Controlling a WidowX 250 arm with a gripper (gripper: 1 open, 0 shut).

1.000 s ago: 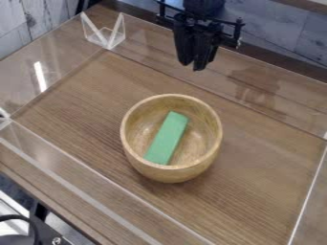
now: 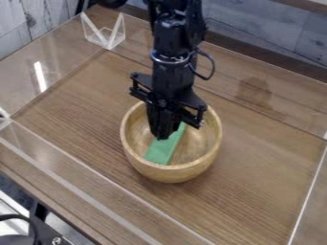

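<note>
A round wooden bowl [image 2: 170,169] sits at the centre of the light wooden table, holding a green oblong object [image 2: 161,149]. My black gripper [image 2: 159,128] is down over the bowl, at the upper end of the green object. The fingertips are dark and blurred against the bowl, so whether they grip the object is unclear.
A white wire-like item [image 2: 105,29] stands at the back left. Black cables [image 2: 26,230] lie at the bottom left corner. The table [image 2: 255,206] is clear to the right and left of the bowl.
The gripper has come down and forward from the back of the table to over the bowl and the green object. The bowl looks unmoved.
</note>
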